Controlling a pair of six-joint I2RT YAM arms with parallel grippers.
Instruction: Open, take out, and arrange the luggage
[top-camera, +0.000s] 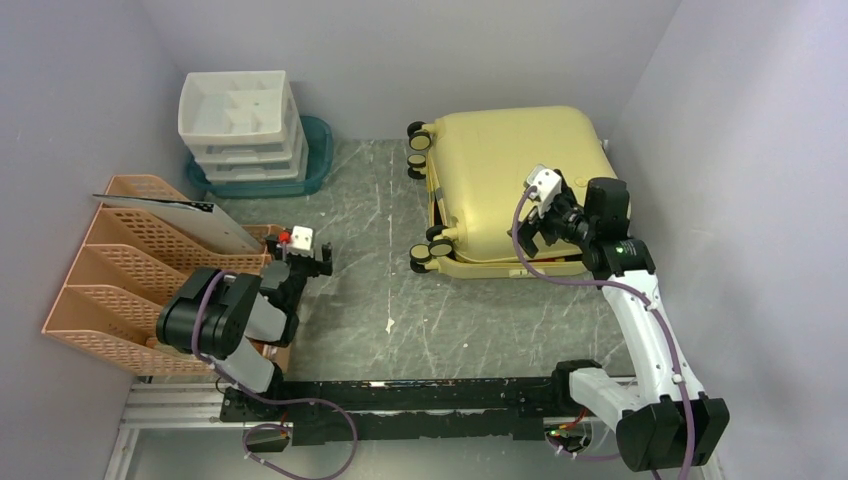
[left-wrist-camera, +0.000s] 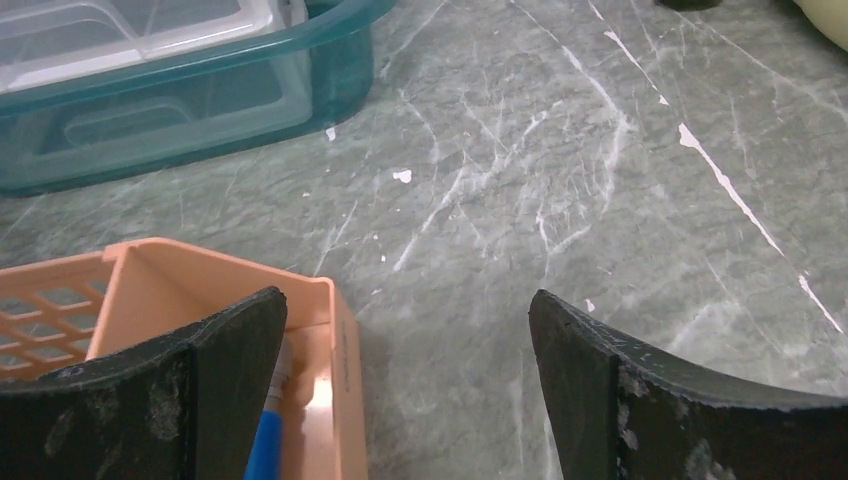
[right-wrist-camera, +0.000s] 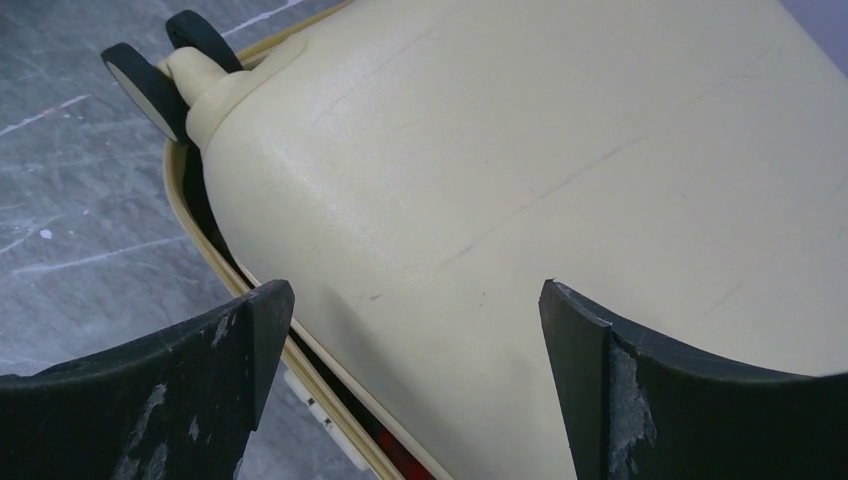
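A yellow suitcase (top-camera: 510, 180) lies flat at the back right of the grey table, wheels toward the left. Its lid (right-wrist-camera: 480, 210) rests unevenly on the base, and a narrow dark gap runs along the front edge with a bit of red inside. Over the lid's front part hovers my right gripper, open and empty. At the left, by the edge of the peach racks (left-wrist-camera: 345, 400), my left gripper is open with nothing between its fingers. Most of the suitcase's contents are hidden.
Peach racks (top-camera: 110, 270) with a thin folder (top-camera: 190, 220) standing in them fill the left side. Behind them, a white drawer unit (top-camera: 235, 110) sits in a teal bin (top-camera: 318, 150). The marbled table (top-camera: 390, 320) is clear in the middle.
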